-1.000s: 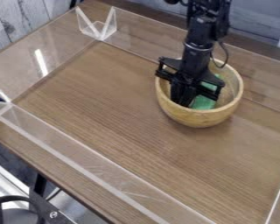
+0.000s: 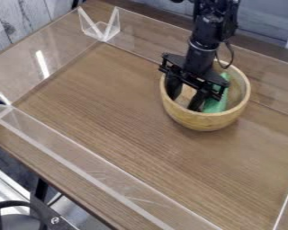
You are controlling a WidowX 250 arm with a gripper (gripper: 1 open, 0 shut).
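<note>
A tan round bowl (image 2: 207, 119) sits on the wooden table (image 2: 98, 126) right of centre. My black gripper (image 2: 194, 90) reaches from the top down into the bowl, its fingers over and inside it. A green object (image 2: 218, 103) lies in the bowl, partly hidden behind the gripper. The fingers are part open and do not hold it.
A small clear angular item (image 2: 100, 25) stands at the upper left of the table. A black cable or part (image 2: 17, 211) is at the lower left corner. The left and lower table is otherwise clear.
My gripper has risen slightly from deeper in the bowl, and more of the green object shows at the right.
</note>
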